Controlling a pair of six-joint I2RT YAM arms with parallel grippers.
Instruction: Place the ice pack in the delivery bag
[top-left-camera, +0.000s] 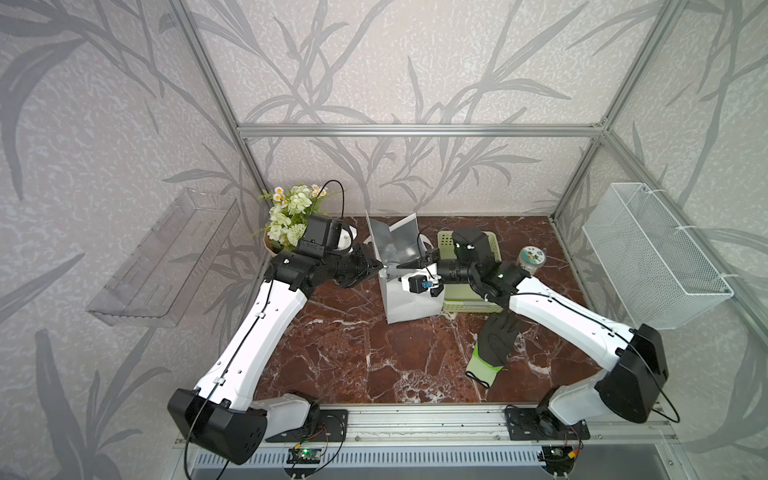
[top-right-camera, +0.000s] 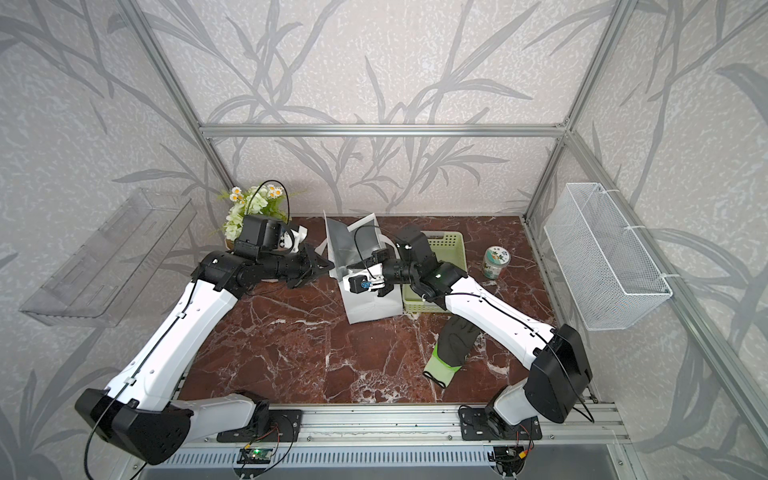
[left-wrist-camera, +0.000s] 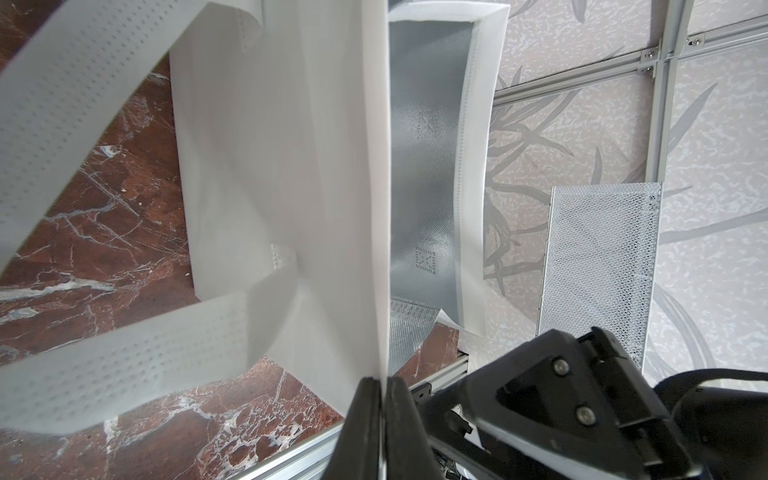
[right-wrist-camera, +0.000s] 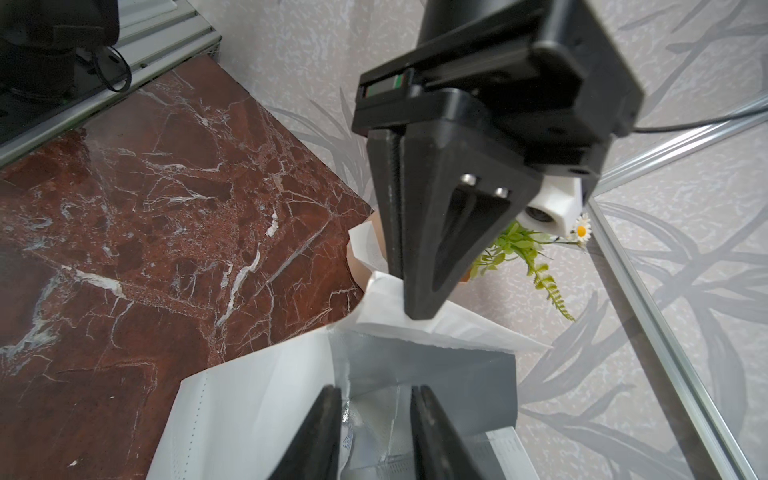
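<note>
The white delivery bag (top-left-camera: 412, 300) with a silver lining stands upright and open-topped in the middle of the table. At its left rim, my left gripper is shut on the thin bag wall, whose edge runs between its fingers in the left wrist view. My right gripper is part open over the bag's mouth, with the lining (right-wrist-camera: 464, 380) visible beyond it and nothing clearly held. Inside the bag, a clear crinkled edge (right-wrist-camera: 346, 428) shows by a finger; whether it is the ice pack I cannot tell.
Right of the bag is a green basket (top-left-camera: 489, 304), partly under my right arm. A dark glove with a green cuff (top-left-camera: 484, 370) and a round tin (top-left-camera: 530, 257) lie to the right. Flowers (top-left-camera: 289, 214) stand at the back left; the front left of the table is clear.
</note>
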